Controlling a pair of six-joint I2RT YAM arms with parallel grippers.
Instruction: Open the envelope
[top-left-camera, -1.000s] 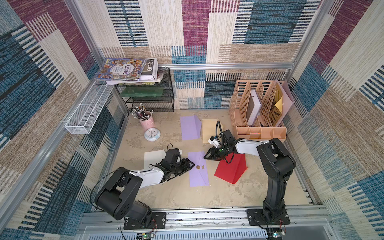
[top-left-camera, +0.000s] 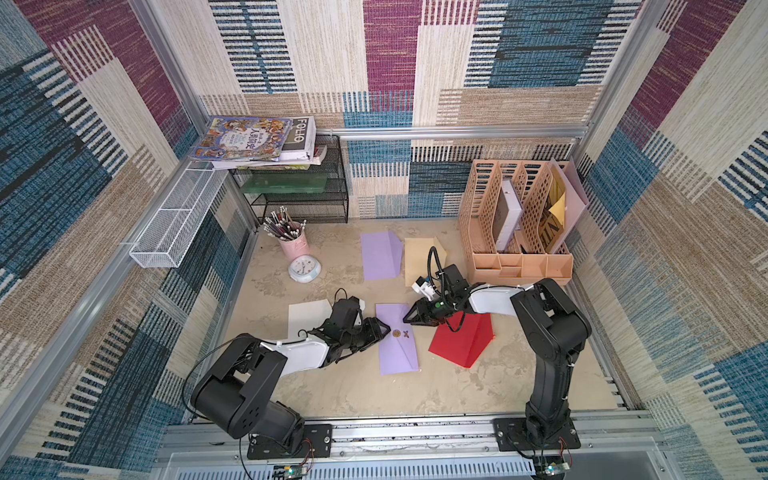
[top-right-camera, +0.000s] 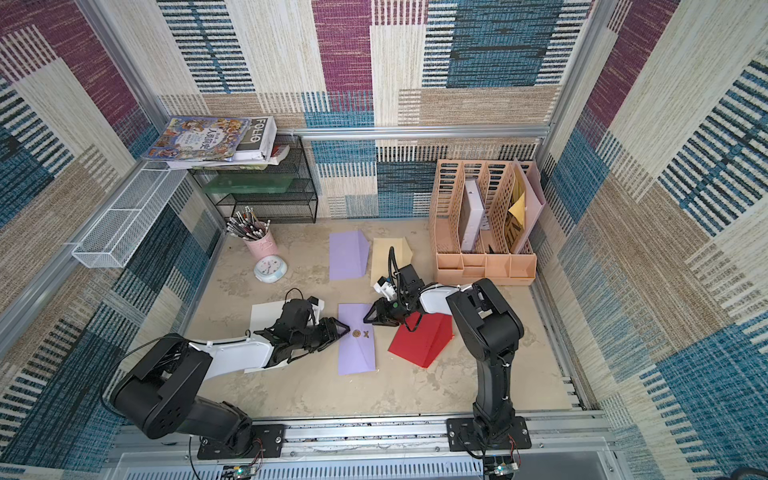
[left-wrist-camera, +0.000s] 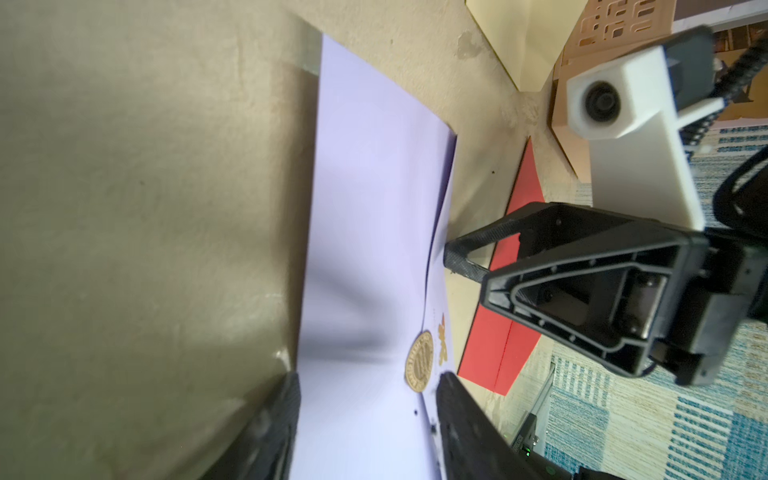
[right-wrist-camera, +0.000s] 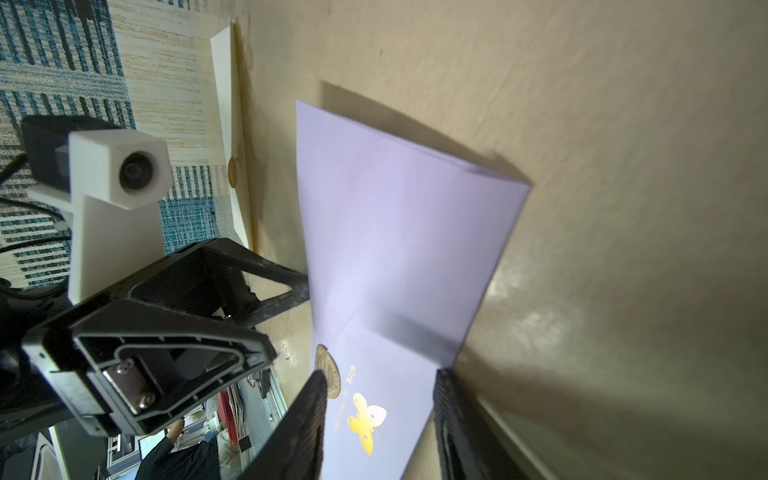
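A lilac envelope lies between the grippers, gold seal and butterfly on it, a raised flap edge along its right side in the left wrist view. My left gripper stands open at its left edge. My right gripper is at the right edge of its upper part, fingers parted; no envelope clearly shows gripped in it.
A red envelope lies right, white paper left, lilac and cream envelopes behind. A pen cup, clock and file organiser stand at the back. The front is clear.
My right gripper has moved slightly left and toward the front since a second ago. The left arm hardly moved; the envelope shifted slightly.
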